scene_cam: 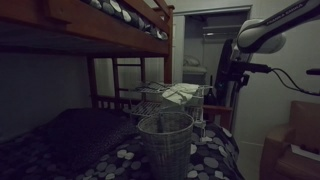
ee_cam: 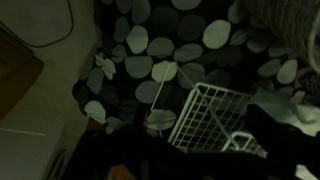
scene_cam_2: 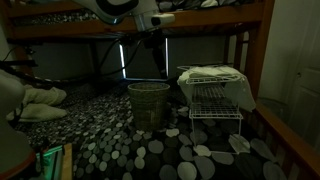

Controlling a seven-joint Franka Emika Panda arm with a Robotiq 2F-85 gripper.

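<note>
My gripper [scene_cam_2: 163, 70] hangs above the bed, in front of the wicker basket [scene_cam_2: 148, 106] in exterior view 2. It is open; in the wrist view its dark fingers stand apart with nothing seen between them but the rack below. A white wire rack [scene_cam_2: 214, 112] stands on the bed, with a pale cloth [scene_cam_2: 210, 73] lying over its top shelf. Exterior view 1 puts the basket [scene_cam: 167, 145] in front of the rack and the cloth [scene_cam: 181, 93]. Part of the white rack [ee_cam: 212, 118] shows under the gripper in the wrist view.
A dark spotted bedspread [scene_cam_2: 180, 160] covers the lower bunk. Wooden bunk rails [scene_cam: 95, 25] run overhead and a ladder stands behind. A brown armchair [scene_cam: 295, 140] is at the right in exterior view 1. Dim light blurs fine detail.
</note>
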